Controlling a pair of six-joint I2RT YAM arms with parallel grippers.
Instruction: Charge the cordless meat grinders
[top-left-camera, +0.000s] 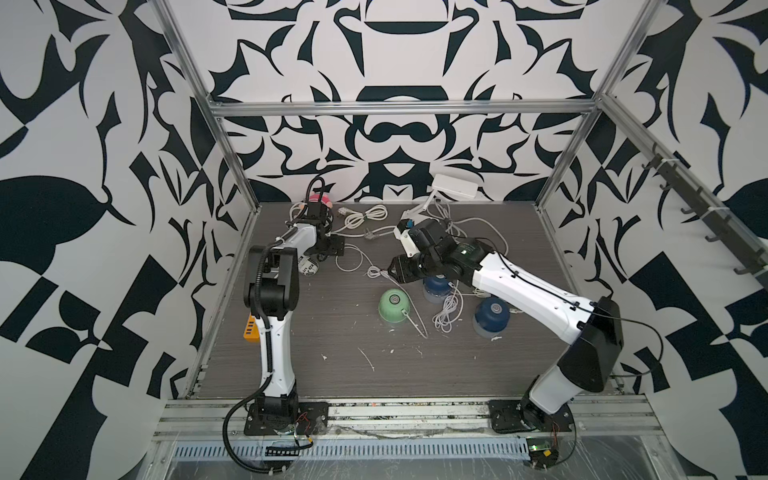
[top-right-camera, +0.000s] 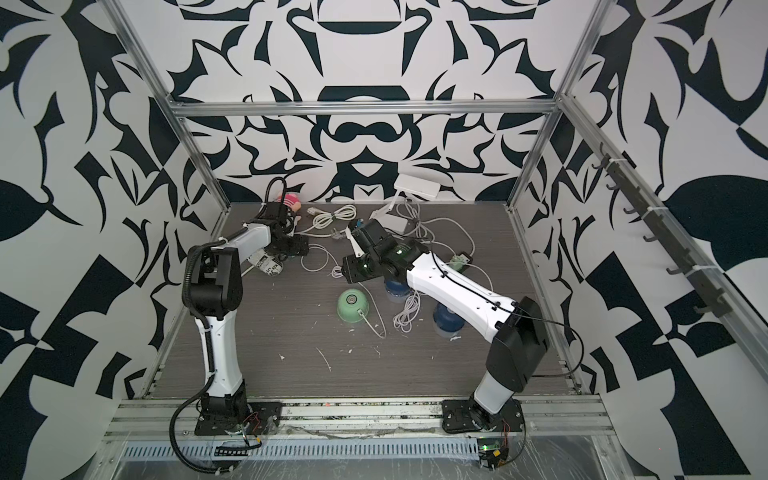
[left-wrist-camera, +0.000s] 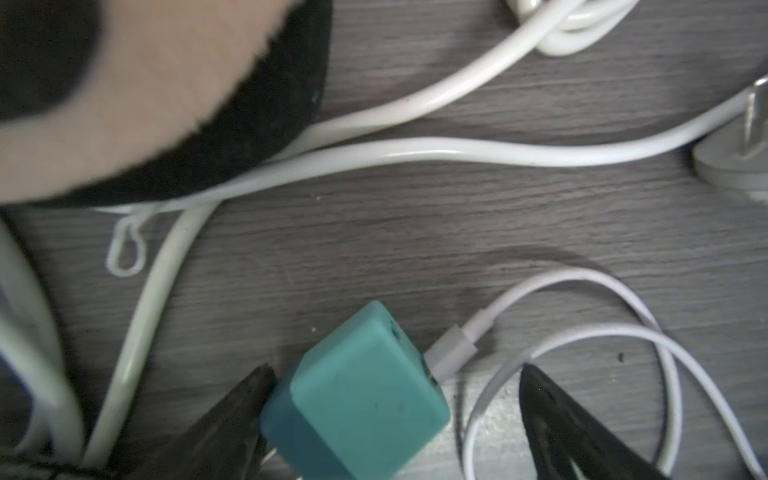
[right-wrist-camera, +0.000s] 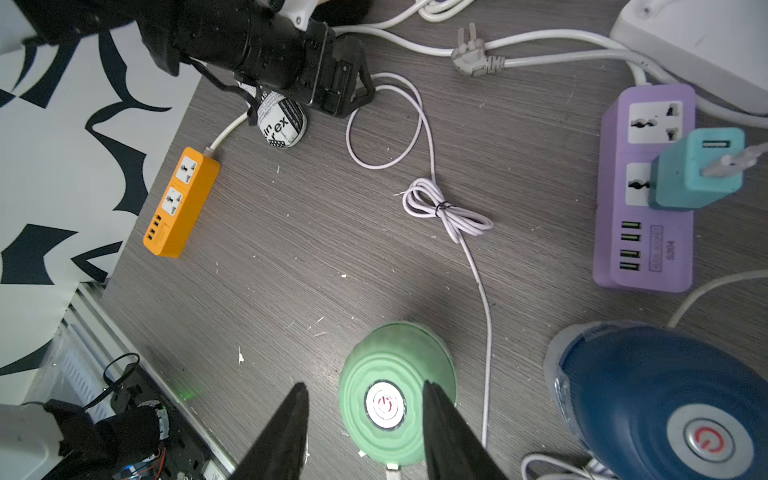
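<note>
In the left wrist view a teal charger block (left-wrist-camera: 372, 392) with a white cable plug (left-wrist-camera: 450, 352) at its side lies between the fingers of my left gripper, which is open around it. My right gripper is part open in the air; beyond its fingers, in the right wrist view, stands a green grinder (right-wrist-camera: 396, 392) with a cable at its front. One blue grinder (right-wrist-camera: 664, 400) sits to the right, and a second blue grinder (top-left-camera: 492, 317) shows in the top left view. A purple power strip (right-wrist-camera: 644, 240) carries another teal charger (right-wrist-camera: 698, 168).
An orange power strip (right-wrist-camera: 181, 201) and a white printed ball (right-wrist-camera: 281, 120) lie left. A bundled white cable (right-wrist-camera: 444, 208) and a grey plug (right-wrist-camera: 473, 54) lie on the table. A white box (top-left-camera: 454, 187) stands at the back. The front middle is mostly clear.
</note>
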